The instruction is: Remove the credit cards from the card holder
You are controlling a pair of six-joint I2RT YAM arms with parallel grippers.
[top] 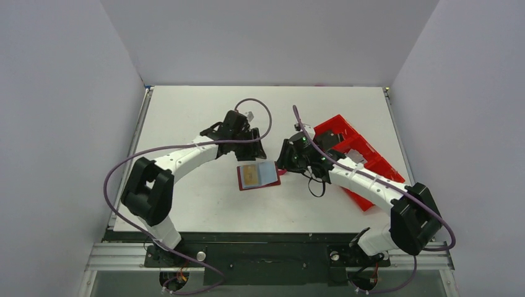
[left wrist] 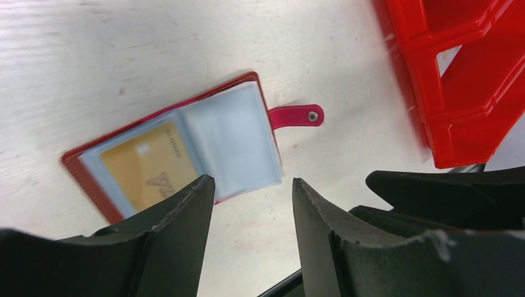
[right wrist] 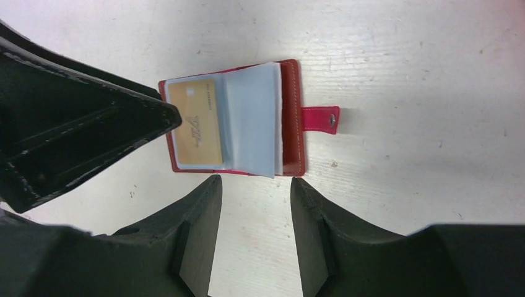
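The red card holder [top: 259, 187] lies spread open on the table, its strap [right wrist: 320, 119] pointing right. On its left side a gold card [right wrist: 195, 122] sits in a clear sleeve. A pale, clear sleeve leaf [right wrist: 252, 117] beside it has its right edge raised off the red cover. My left gripper [top: 258, 158] hovers near the holder, open and empty; its fingertips also show in the left wrist view [left wrist: 254, 180]. Just right of the holder, my right gripper [top: 283, 167] stands open, with nothing between its fingers in the right wrist view [right wrist: 256, 179].
A red divided tray [top: 339, 122] stands at the right, holding some dark and grey items, partly behind the right arm. Both grippers are close to each other near the holder. Free table lies left and in front of the holder.
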